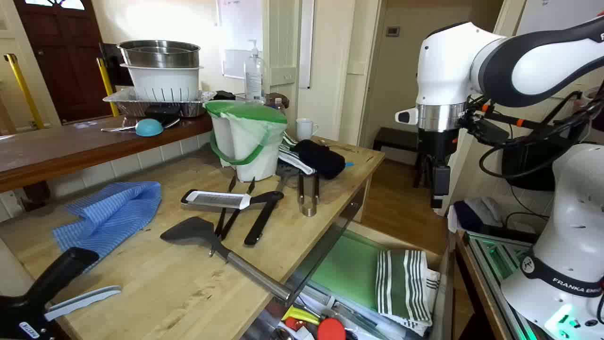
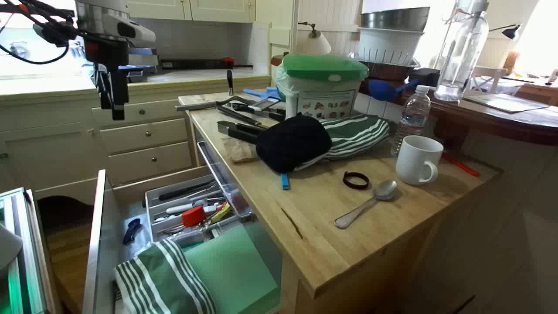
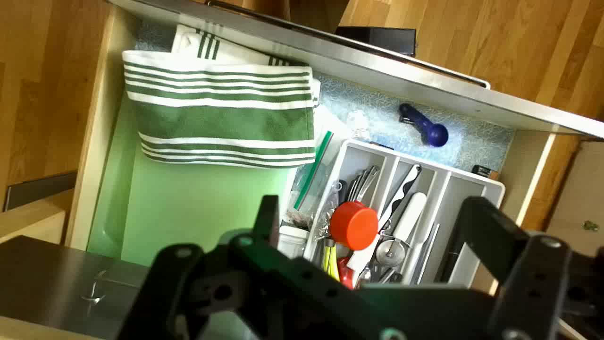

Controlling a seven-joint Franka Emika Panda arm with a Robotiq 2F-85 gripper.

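Observation:
High above an open drawer [image 3: 509, 116], my gripper stands open, its fingers spread wide with nothing held between them. Inside the drawer a folded green and white striped towel [image 3: 226, 122] lies over a green sheet [image 3: 192, 204]. Beside it sits a grey utensil tray [image 3: 441, 175] with knives, a pizza cutter [image 3: 390, 252] and a round red object [image 3: 354, 225]. Dark blue measuring spoons [image 3: 424, 125] rest on the drawer floor beyond the tray. In the second exterior view the gripper [image 2: 111, 112] hangs at the upper left, well clear of everything.
The wooden counter [image 1: 164, 303] holds a dark spatula [image 1: 195, 235], a grater [image 1: 218, 199], tongs [image 1: 308, 198], a blue cloth [image 1: 113, 212] and a green-lidded bucket [image 1: 257, 139]. At its other end are a mug [image 2: 418, 159], a spoon [image 2: 363, 206] and a black pouch [image 2: 293, 142].

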